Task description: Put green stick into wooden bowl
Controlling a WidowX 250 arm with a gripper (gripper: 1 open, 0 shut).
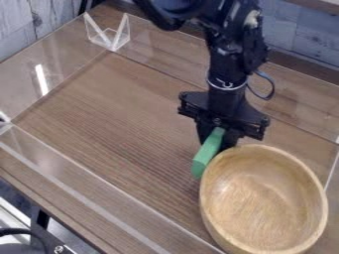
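Observation:
The green stick point(207, 153) slants down and to the left from my gripper point(220, 137), which is shut on its upper end. Its lower part hangs just beyond the upper-left rim of the wooden bowl point(215, 199), outside the bowl's opening. Whether the stick touches the rim or the table, I cannot tell. Empty inside, the round pale bowl takes up the lower right of the camera view. The black arm reaches down from the top, and its fingertips are partly hidden by the green stick.
A clear plastic holder point(109, 33) stands at the far left corner of the brown table point(113, 119). The table's middle and left are otherwise bare. A transparent wall point(106, 208) runs along the near left edge, with black cables point(30, 236) beyond it.

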